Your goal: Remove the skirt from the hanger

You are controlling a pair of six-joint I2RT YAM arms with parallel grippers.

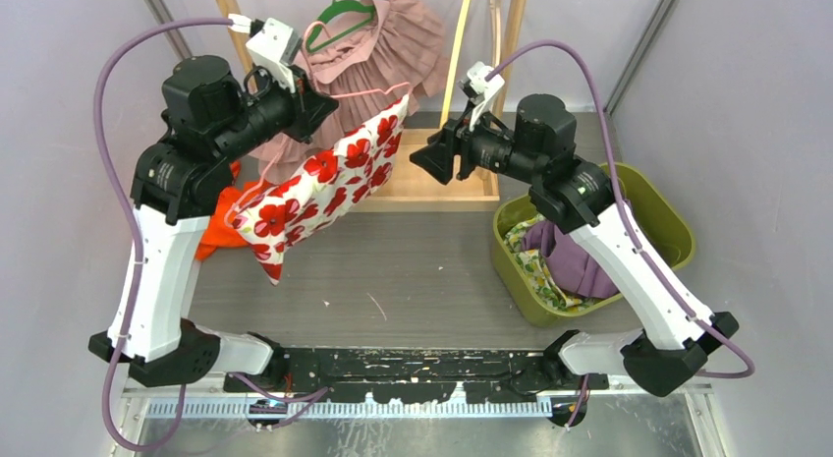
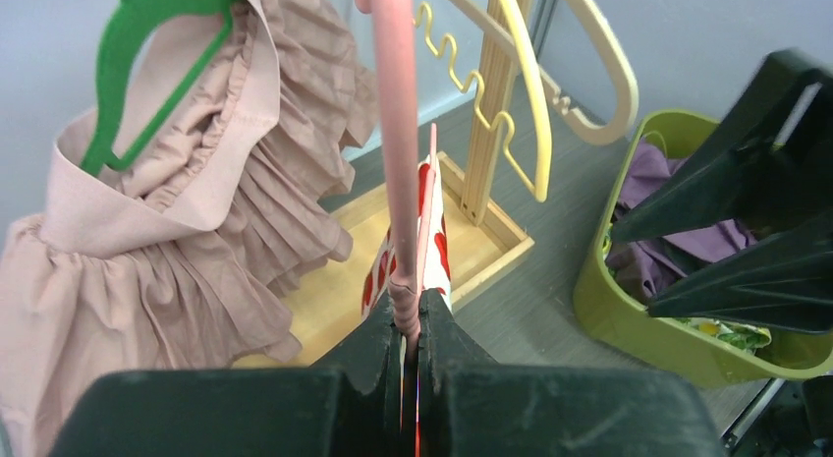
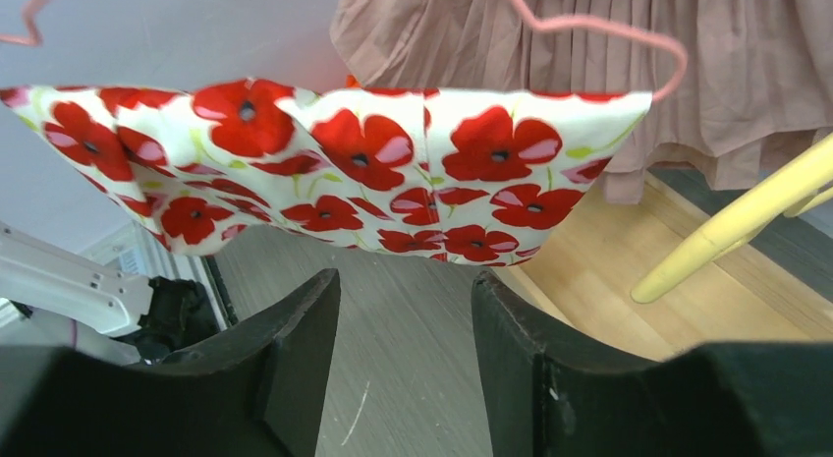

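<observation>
A pink wire hanger (image 2: pixel 395 152) is held upright in my left gripper (image 1: pixel 309 118), shut on it. The white skirt with red poppies (image 1: pixel 329 182) hangs slanted from the hanger; in the right wrist view (image 3: pixel 422 172) it spans the upper middle, beneath the pink wire. My right gripper (image 1: pixel 442 157) is just right of the skirt's upper end, apart from it, its fingers open with nothing between them.
A pink ruffled skirt (image 1: pixel 403 44) on a green hanger hangs behind, beside yellow hangers on a wooden rack (image 1: pixel 422 203). An olive bin (image 1: pixel 516 290) with cloths stands right; orange cloth (image 1: pixel 221 236) lies left.
</observation>
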